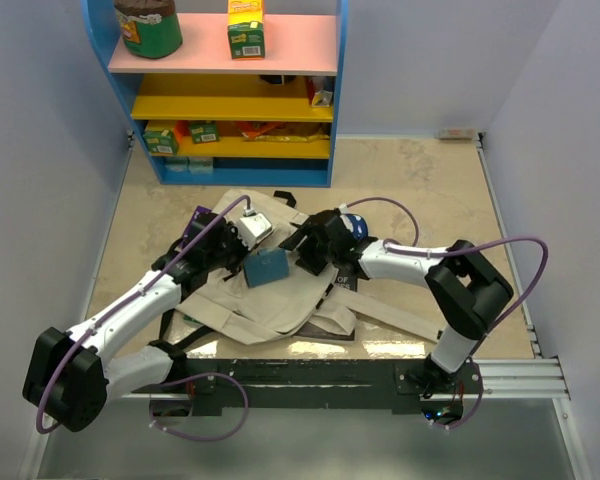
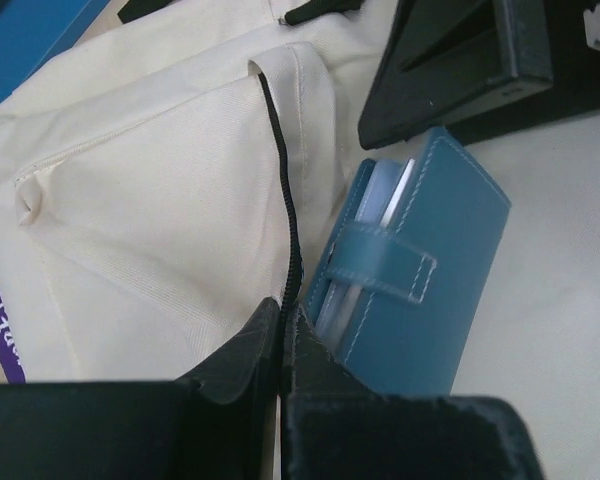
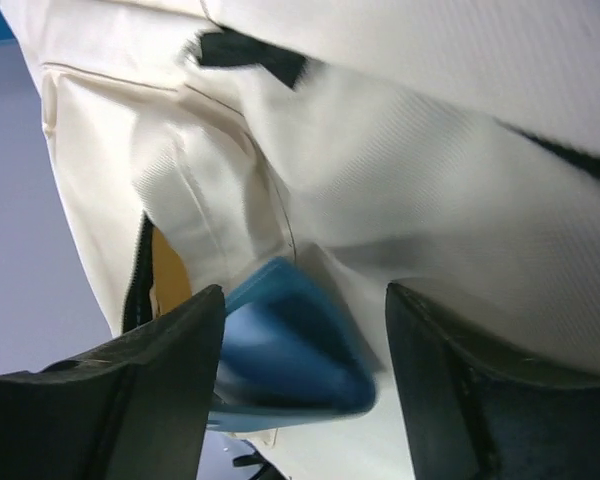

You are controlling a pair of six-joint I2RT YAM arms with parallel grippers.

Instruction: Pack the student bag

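Observation:
The cream cloth bag (image 1: 280,310) lies spread on the floor. My left gripper is shut on the black edging (image 2: 284,190) of its opening. Right beside those fingers a blue notebook (image 2: 430,270) with a strap closure stands tilted; how far it sits inside the bag cannot be told. In the top view the notebook (image 1: 267,268) is between the two arms. My right gripper is at the notebook's right end, its fingers parted, with the notebook's blue corner (image 3: 290,335) showing between and beyond the fingers.
A blue and white object (image 1: 357,227) lies behind the right gripper. The shelf (image 1: 235,97) with several packages stands at the back. Bag straps (image 1: 395,315) stretch over the floor at the right, where the far side is clear.

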